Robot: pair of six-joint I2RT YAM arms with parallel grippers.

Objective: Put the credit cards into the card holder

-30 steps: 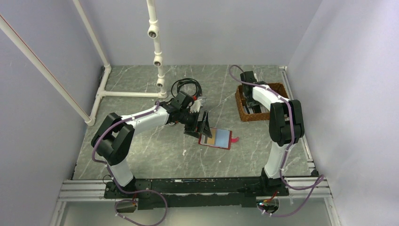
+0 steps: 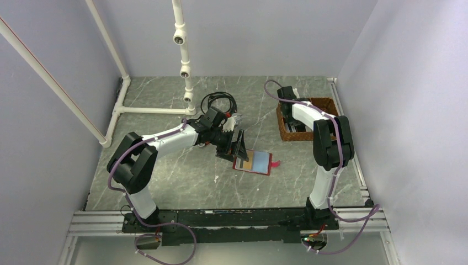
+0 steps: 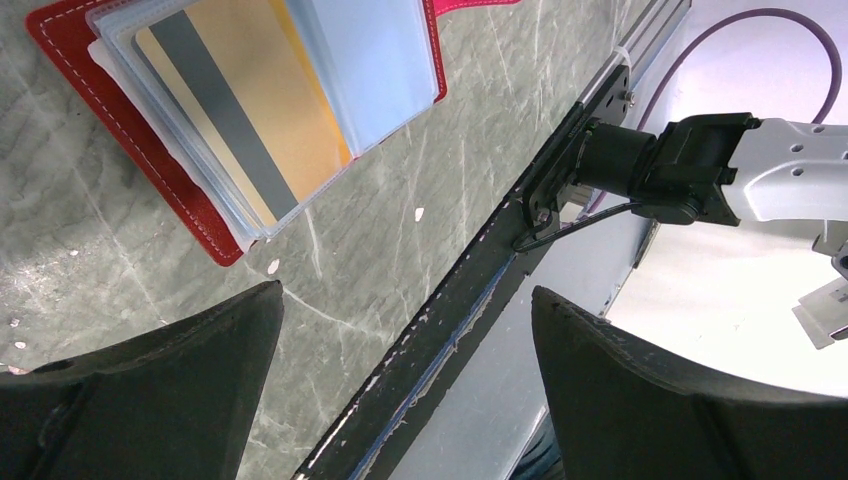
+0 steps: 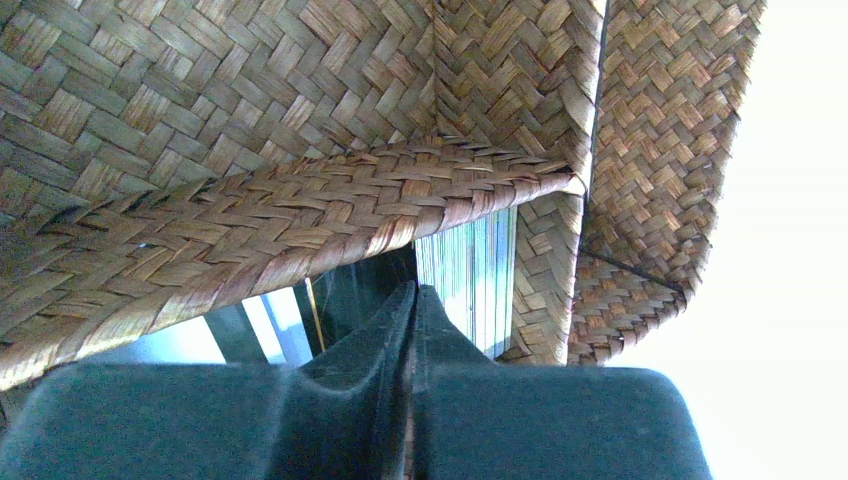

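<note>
The red card holder (image 2: 261, 162) lies opened out on the table, clear sleeves facing up. One sleeve has a tan card with a grey stripe (image 3: 240, 85) in it; the other sleeve (image 3: 372, 60) looks pale blue. Beside the holder, my left gripper is open with nothing between its fingers. My right gripper is at the woven basket (image 2: 304, 136), its fingertips together and no card visible between them. Past a woven wall in the right wrist view, dark and pale cards (image 4: 350, 295) show, partly hidden by that wall and the fingers.
A coiled black cable (image 2: 222, 98) lies at the table's back, behind the left arm. White pipes (image 2: 152, 110) stand at the back left. A pink tab (image 2: 275, 164) sticks out right of the holder. The front-right table is clear.
My right gripper has shifted slightly left within the basket area. Its fingers have just closed without catching any of the cards in the woven basket. The left arm and the card holder have stayed where they were.
</note>
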